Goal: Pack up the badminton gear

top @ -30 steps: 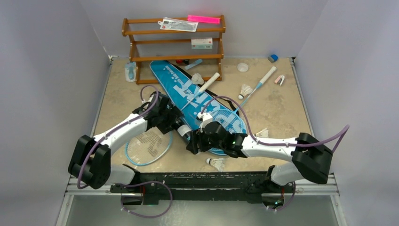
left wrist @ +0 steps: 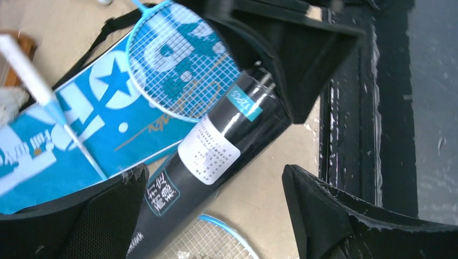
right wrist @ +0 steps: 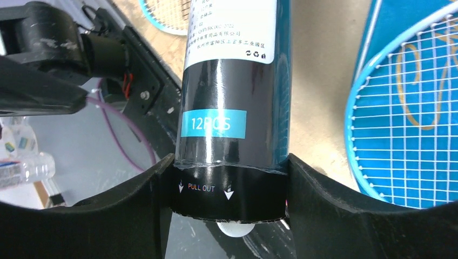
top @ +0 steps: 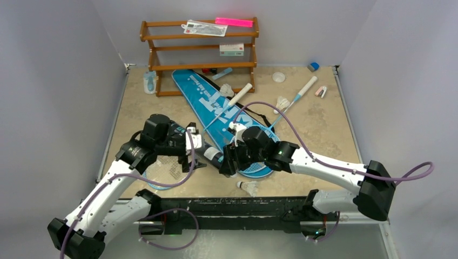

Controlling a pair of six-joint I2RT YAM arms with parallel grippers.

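Observation:
A black shuttlecock tube [top: 212, 153] with a white label slants between my two arms. My right gripper is shut on its "PULL OUT" end. My left gripper stands open, its fingers [left wrist: 302, 202] apart on either side of the view, with the tube [left wrist: 194, 162] showing beyond them. The blue racket bag [top: 195, 95] lies diagonally on the table. One racket's head [top: 260, 171] rests on the bag's lower end; another racket's handle [top: 241, 94] crosses the bag, its head [top: 162, 168] partly hidden by my left arm. Shuttlecocks [top: 248, 187] lie scattered around.
A wooden rack [top: 202, 67] stands at the back, holding a pink box [top: 234, 22] and a small white-green box [top: 231, 49]. A blue block [top: 313, 67] and a clear round lid [top: 278, 77] lie back right. Bare table [top: 318, 124] shows on the right.
My left arm has drawn back from the tube's upper end, and its gripper has risen and come toward the front. My right gripper has risen a little, still holding the tube's lower end.

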